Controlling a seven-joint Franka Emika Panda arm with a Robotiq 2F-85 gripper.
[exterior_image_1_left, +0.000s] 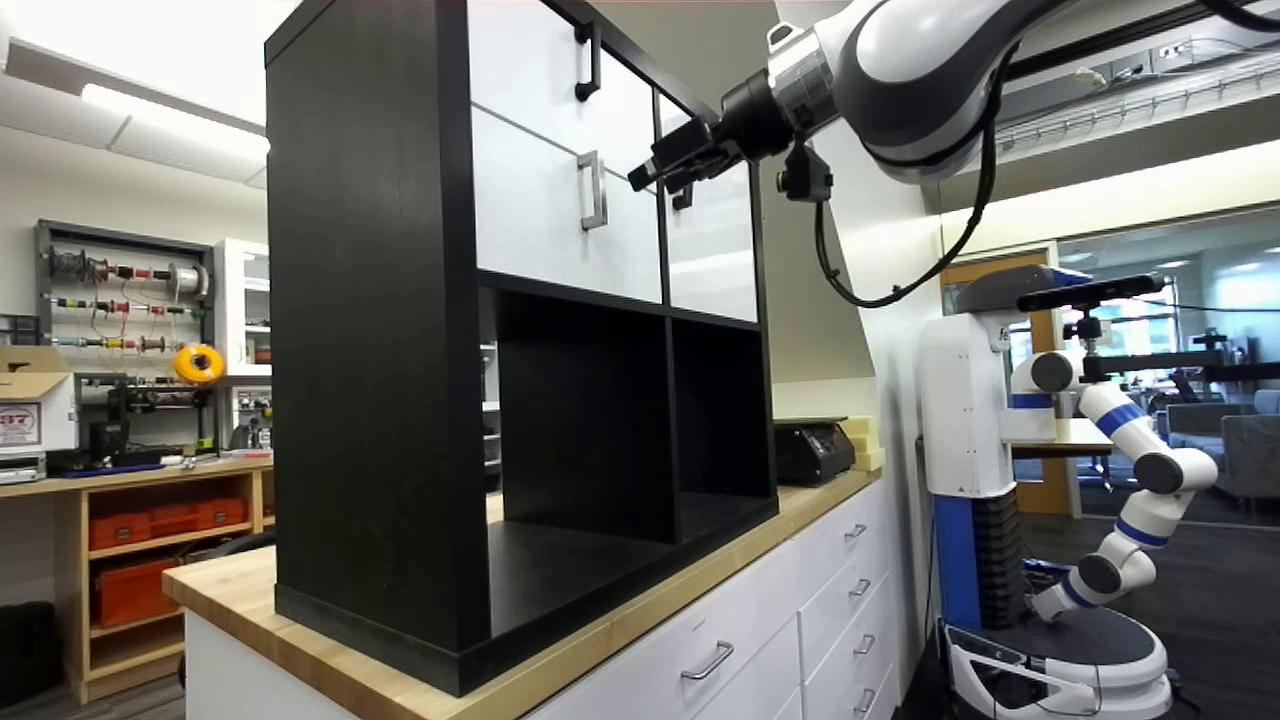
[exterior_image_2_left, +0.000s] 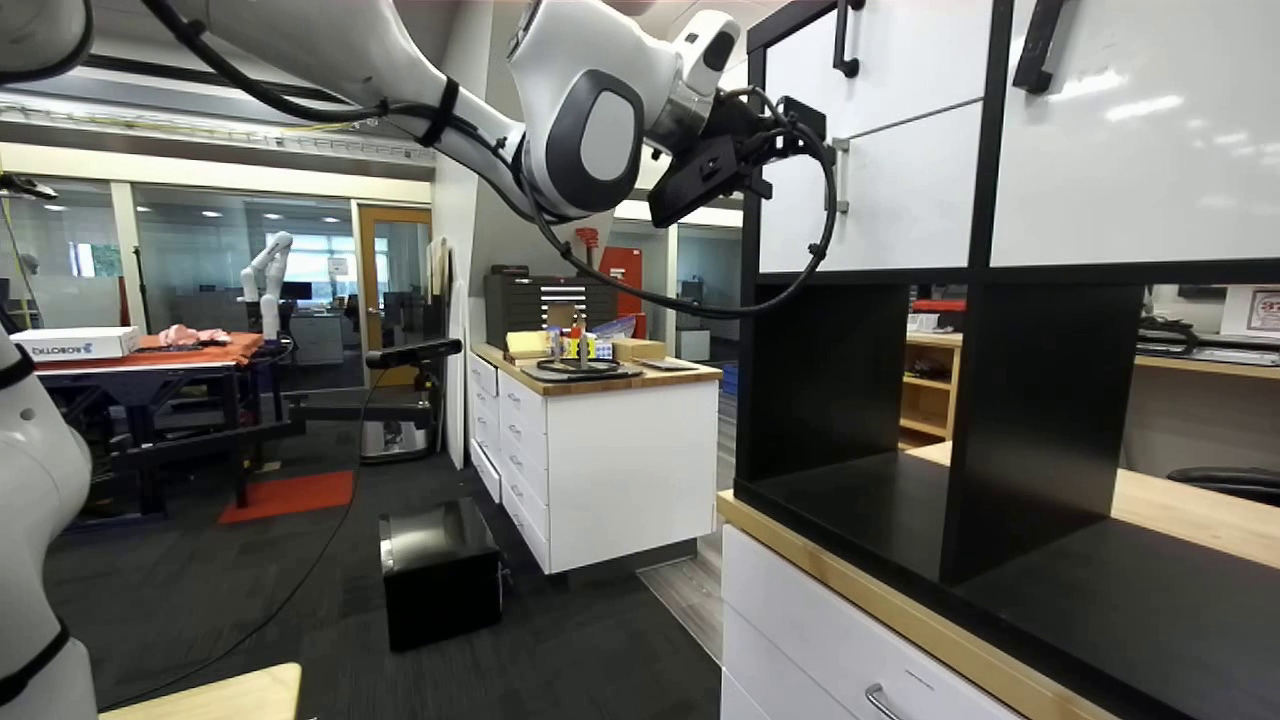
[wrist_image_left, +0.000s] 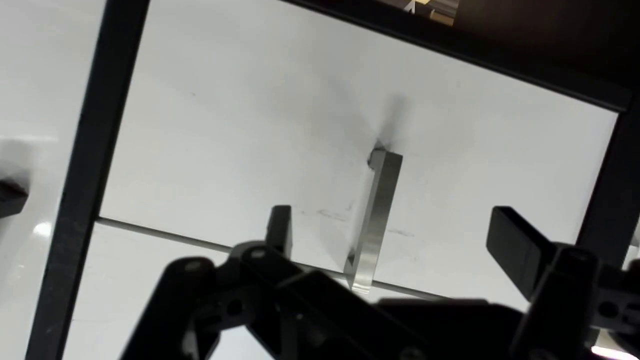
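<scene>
My gripper is open in the wrist view, its two fingers wide apart with nothing held. Between and beyond the fingers stands a silver bar handle on a white drawer front; no finger appears to touch it. In exterior view 1 the gripper is in front of the cabinet, to the right of the silver handle on the lower white drawer. Exterior view 2 has the silver handle just past the gripper, whose fingertips are partly hidden there by cables and mounts.
A black handle sits on the upper drawer, and another black handle on the neighbouring white door. Below, the black cabinet's open compartments are empty. A wooden counter carries the cabinet. A cable loops below the wrist.
</scene>
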